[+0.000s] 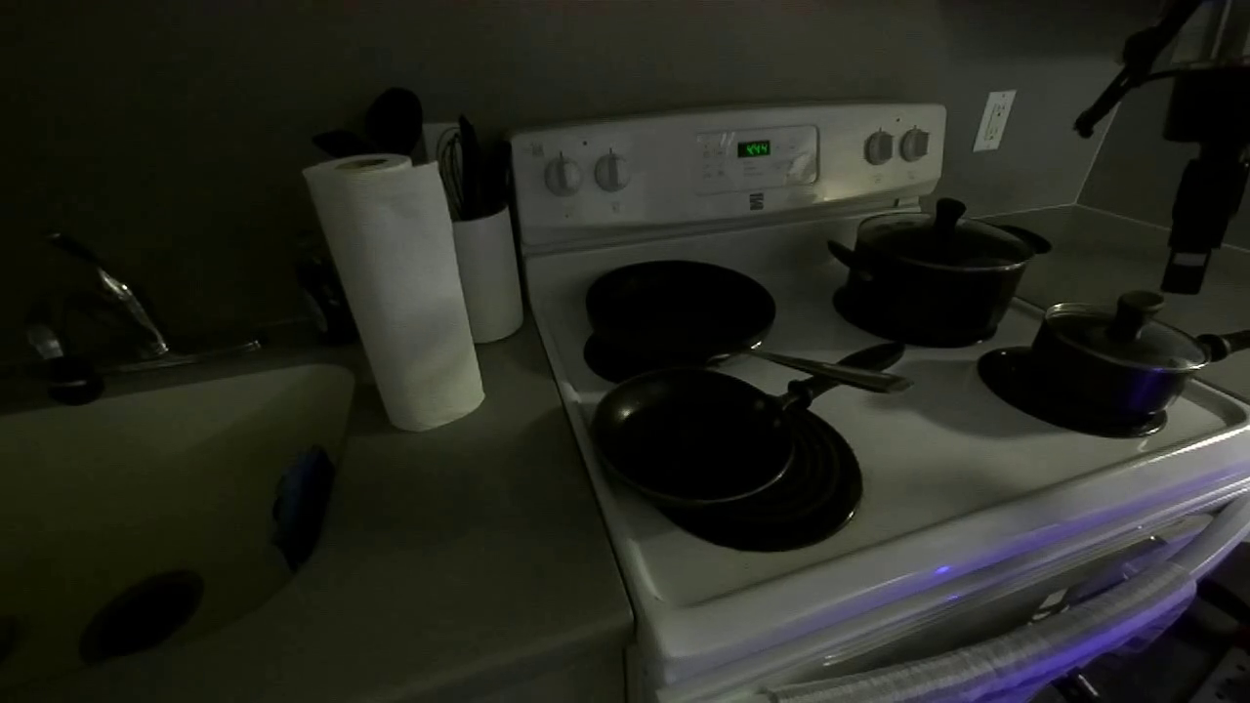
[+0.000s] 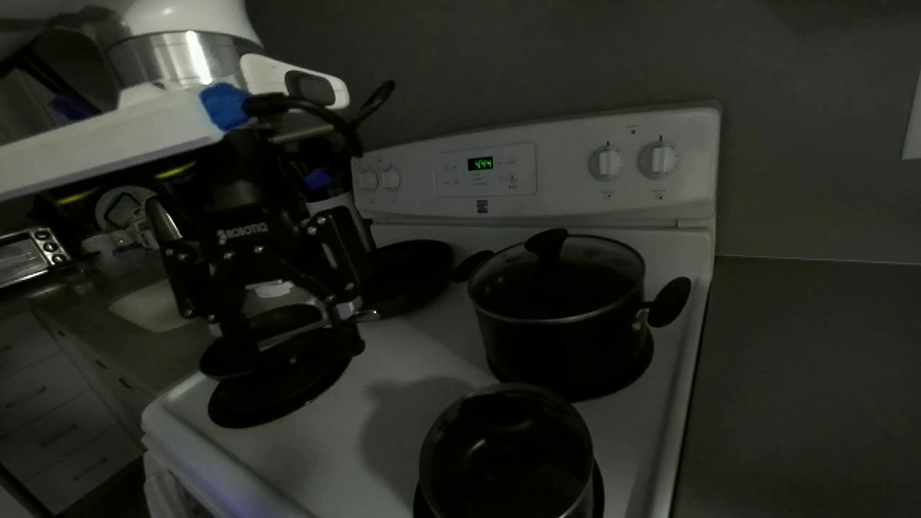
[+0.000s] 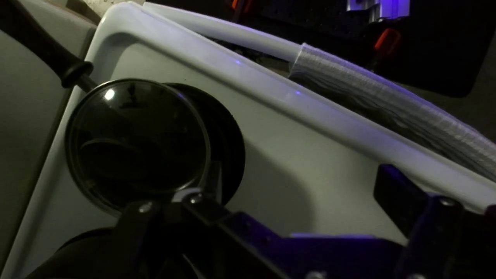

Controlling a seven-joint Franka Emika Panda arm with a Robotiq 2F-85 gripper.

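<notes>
My gripper hangs above the stove, its fingers spread with nothing held between them. In the wrist view the gripper shows a wide gap, with one finger over bare stovetop and the other overlapping the edge of a small dark saucepan. That saucepan sits on the front right burner, a knobbed glass lid on it in exterior view 1. Its knob is hard to make out from the wrist. Only part of the gripper shows at that view's right edge.
A large lidded pot occupies the back right burner. Two frying pans, one in front and one behind, stand on the left burners. Paper towels and a utensil crock stand left of the stove. White stovetop between the burners is clear.
</notes>
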